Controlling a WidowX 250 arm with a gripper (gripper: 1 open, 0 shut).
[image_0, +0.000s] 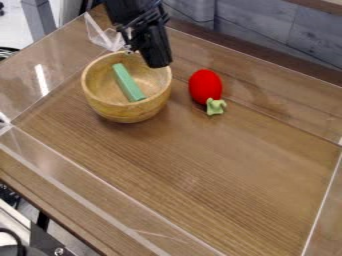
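A wooden bowl sits on the table at the upper left, holding a green bar that lies diagonally across its middle. My black gripper hangs above the back of the bowl, apart from the green bar; it looks shut, with nothing visible between its fingers.
A red object with a small light-green piece lies right of the bowl. Something clear plastic is at the back left. The front and right of the table are clear.
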